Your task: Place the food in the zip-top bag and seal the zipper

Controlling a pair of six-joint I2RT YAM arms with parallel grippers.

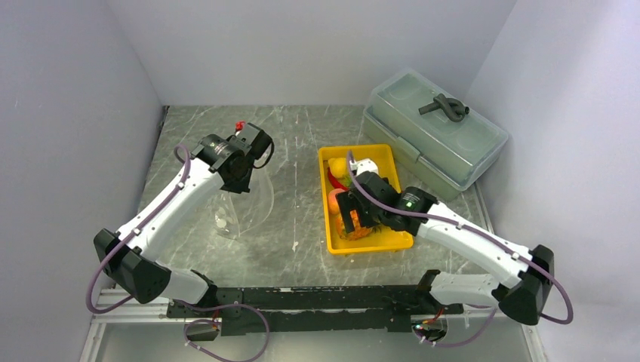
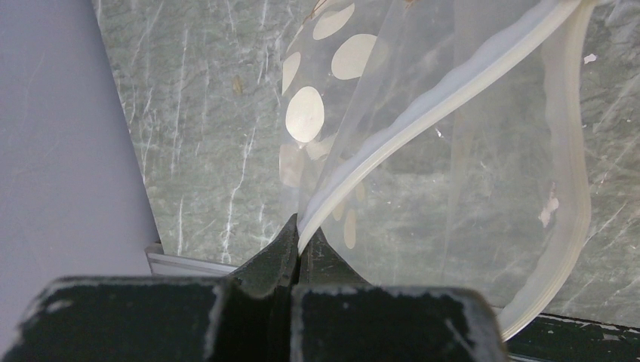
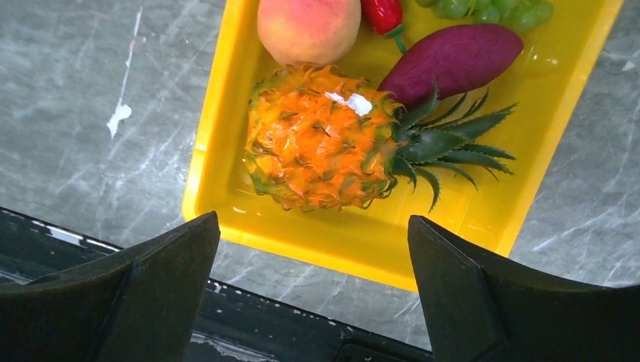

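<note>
The clear zip top bag [image 2: 506,173] stands with its mouth spread wide, its white zipper edge [image 2: 423,121] curving across the left wrist view. My left gripper is shut on one end of that edge, the thin rim pinched between its fingertips. Over the yellow tray [image 3: 362,256] my right gripper is open, nothing between its fingers. Ahead of those fingers lies an orange pineapple [image 3: 324,143] with green leaves. A peach [image 3: 309,26], a red pepper [image 3: 383,13], a purple sweet potato [image 3: 456,62] and green grapes [image 3: 498,9] share the tray.
A lidded translucent box [image 1: 434,128] with a dark grey handle piece [image 1: 445,107] on top stands behind and right of the tray. Bare grey marbled table [image 1: 302,211] lies between bag and tray. Walls close in the left and right sides.
</note>
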